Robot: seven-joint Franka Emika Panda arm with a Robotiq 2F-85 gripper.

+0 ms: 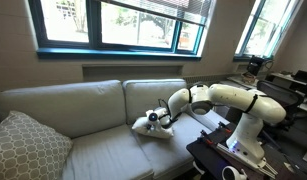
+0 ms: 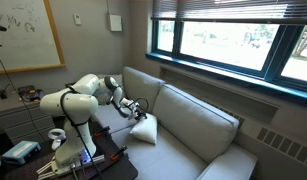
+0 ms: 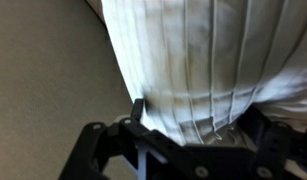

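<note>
A small white striped pillow rests on the seat of the grey sofa, close to the backrest. My gripper is right at this pillow, its fingers apart. The wrist view has pale, creased fabric filling the space ahead of and between the dark fingers. Whether the fingertips press into the cloth cannot be told. From the other side, the arm reaches down to the far edge of the pillow, and the fingertips there are too small to make out.
A patterned grey cushion leans at the sofa's left end. The sofa backrest stands close behind the pillow. A dark table lies at the arm's base. Bare seat extends left of the pillow.
</note>
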